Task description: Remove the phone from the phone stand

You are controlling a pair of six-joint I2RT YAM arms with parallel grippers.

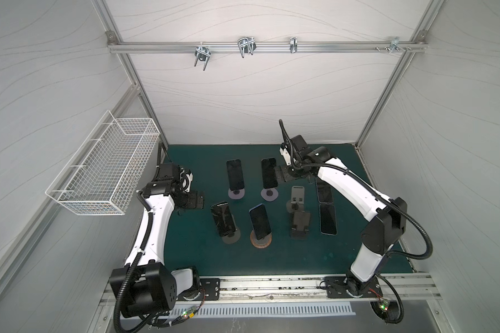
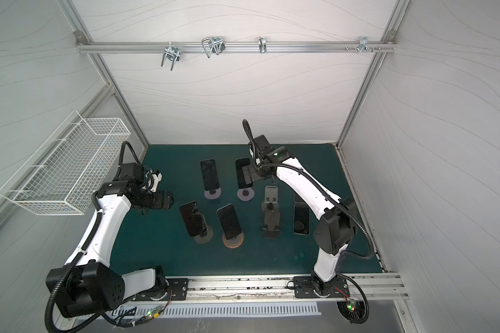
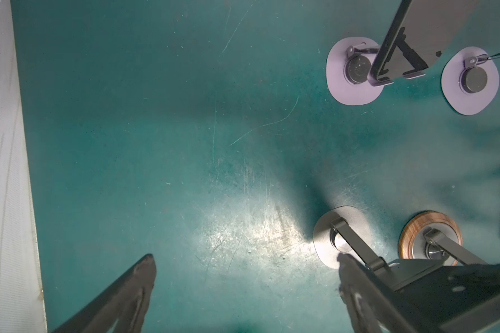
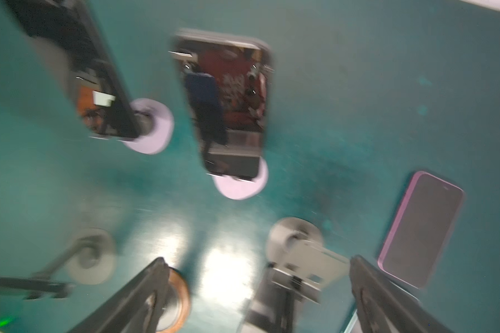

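Observation:
Dark phones stand propped on stands: a back left phone point(image 1: 235, 174), a back right phone point(image 1: 269, 173), a front left phone point(image 1: 223, 219) and a front middle phone point(image 1: 260, 222). Two stands, a back stand point(image 1: 297, 194) and a front black stand point(image 1: 300, 221), hold no phone. Flat on the mat lie a pink-edged phone point(image 4: 421, 228) and a second phone point(image 1: 327, 218). My right gripper is open above the table, its fingers empty, just right of the back right phone in the top left view. At the left, my left gripper stands open, clear of the phones.
A white wire basket point(image 1: 106, 166) hangs on the left wall. Metal clamps point(image 1: 246, 46) sit on the rear rail. Bare green mat point(image 3: 177, 155) is free under the left gripper, and along the table's front.

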